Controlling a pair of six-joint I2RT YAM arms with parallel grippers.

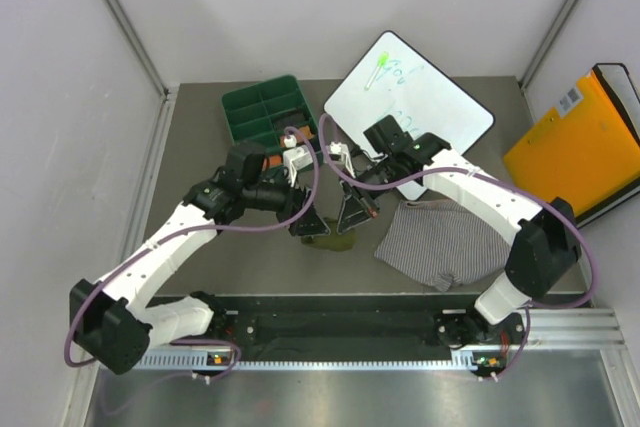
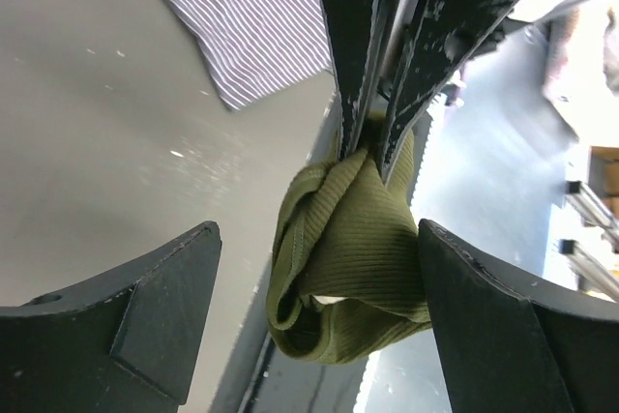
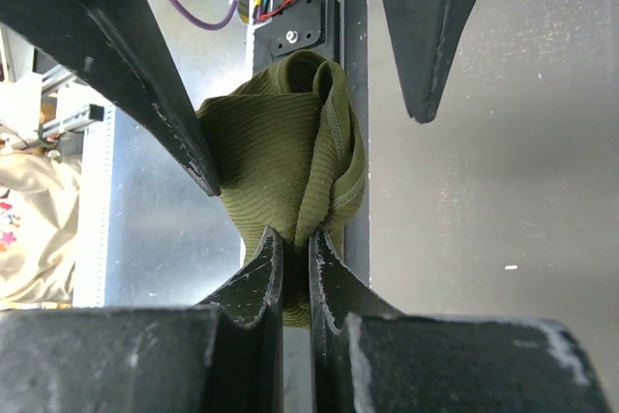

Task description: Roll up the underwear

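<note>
Olive-green underwear (image 1: 335,239), bunched into a folded bundle, is held up near the middle of the table's front part. My right gripper is shut on it, with cloth pinched between its fingertips. My left gripper stands open around the other side of the bundle. Its fingers (image 2: 164,307) lie on either side of the cloth in the left wrist view. In the right wrist view, one left finger (image 3: 189,147) is right against or just in front of the cloth, while the other is clear of it. A small opening shows in the folds.
A grey striped cloth (image 1: 445,244) lies flat on the right. Behind are a green compartment box (image 1: 245,97) and a whiteboard (image 1: 440,97). An orange binder (image 1: 560,142) stands at the far right. Bare table shows at the left front.
</note>
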